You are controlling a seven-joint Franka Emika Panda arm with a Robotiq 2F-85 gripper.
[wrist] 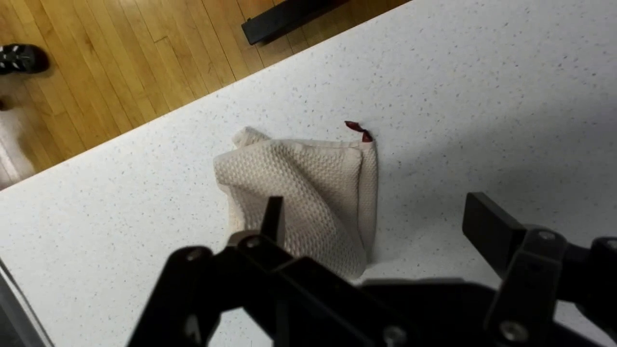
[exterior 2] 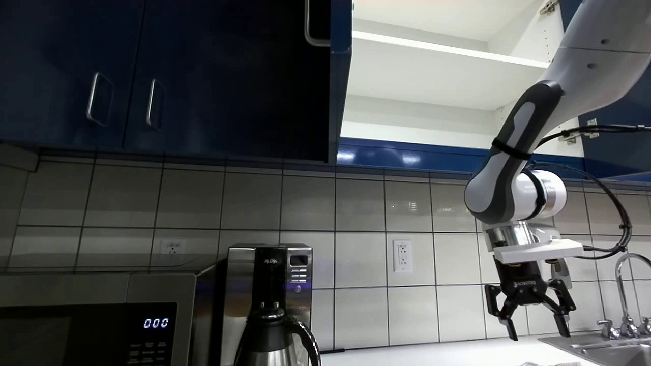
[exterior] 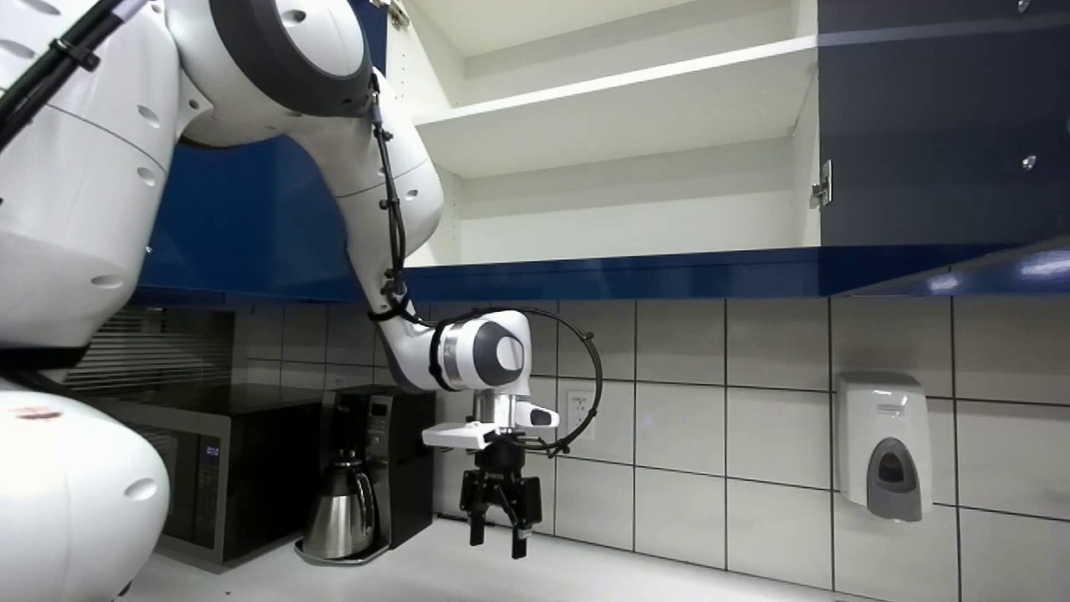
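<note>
In the wrist view a folded beige cloth (wrist: 324, 191) with a small dark red loop at one corner lies on the white speckled counter (wrist: 462, 86). My gripper is above the counter, its fingers wide apart; the left finger overlaps part of the cloth in this view. Nothing shows between the fingertips in exterior view 1, where the gripper (exterior: 497, 547) points straight down, clear of the counter. Exterior view 2 also has the gripper (exterior 2: 538, 338) open, with a sliver of the cloth (exterior 2: 567, 364) at the bottom edge.
A coffee maker (exterior: 406, 471) with a steel carafe (exterior: 338, 512) and a microwave (exterior: 271, 471) stand on the left. Overhead is an open cabinet with empty shelves (exterior: 642, 90). A sink (exterior 2: 616, 351) lies at the right, and a soap dispenser (exterior: 884, 441) hangs on the tiles.
</note>
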